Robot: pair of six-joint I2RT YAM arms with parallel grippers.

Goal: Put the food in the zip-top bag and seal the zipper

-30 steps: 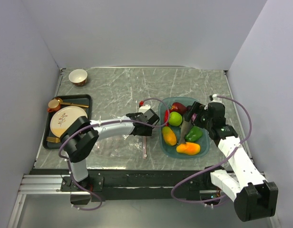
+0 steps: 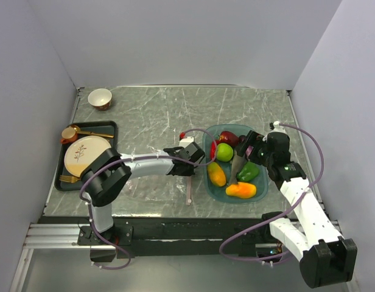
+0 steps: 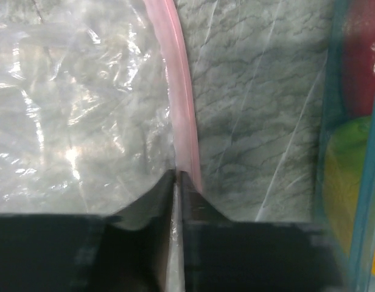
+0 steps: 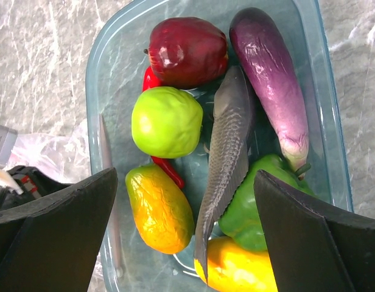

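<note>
The clear zip bag [image 3: 72, 109] lies flat on the table, its pink zipper strip [image 3: 178, 85] running beside the blue bin. My left gripper is shut at the strip; whether it pinches any film is unclear. My right gripper stands open over the bin [image 4: 330, 103]. Inside are a red apple [image 4: 187, 52], eggplant [image 4: 269, 85], green apple [image 4: 167, 121], fish [image 4: 227, 146], green pepper [image 4: 248, 219], red chili [image 4: 151, 79], a mango [image 4: 160, 207] and another yellow-orange piece [image 4: 236, 267].
A black tray [image 2: 63, 182] with plate [image 2: 84, 157], cup and cutlery sits at the left, with a bowl [image 2: 100, 96] behind it. The back middle of the table is clear.
My left gripper and the strip under it have shifted slightly right toward the bin. The right arm has moved very slightly.
</note>
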